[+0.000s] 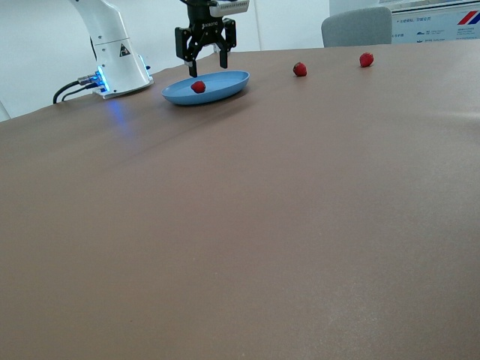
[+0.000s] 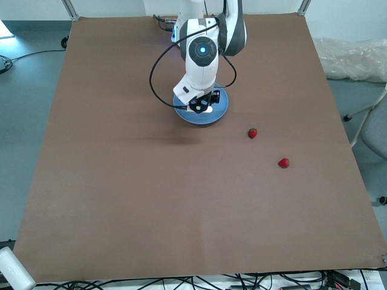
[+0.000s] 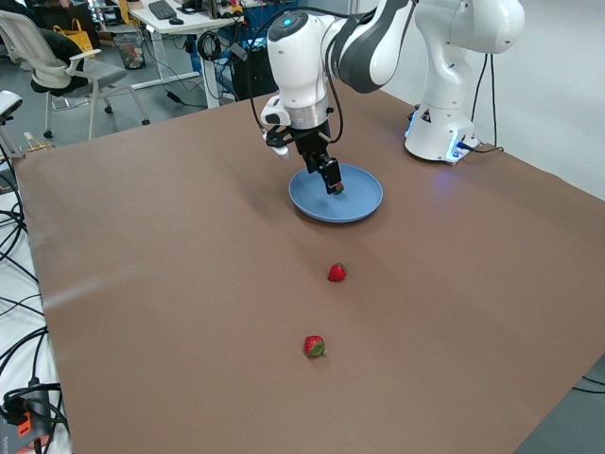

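My gripper (image 1: 207,63) hangs over the blue plate (image 1: 229,84), its two black fingers apart with nothing between them in the top view. A strawberry (image 1: 198,87) sits on the plate below it. Two more strawberries lie on the brown table: one nearer the plate (image 2: 253,133) (image 1: 299,69) (image 3: 337,272), the other farther away (image 2: 283,163) (image 1: 366,59) (image 3: 315,346). In the right view the gripper (image 3: 330,187) covers most of the strawberry on the plate.
The brown table (image 2: 151,193) is otherwise clear. Cables run along its near edge in the left view, and a grey chair (image 2: 375,127) stands beside it. The white arm base (image 3: 435,132) stands at the table's back.
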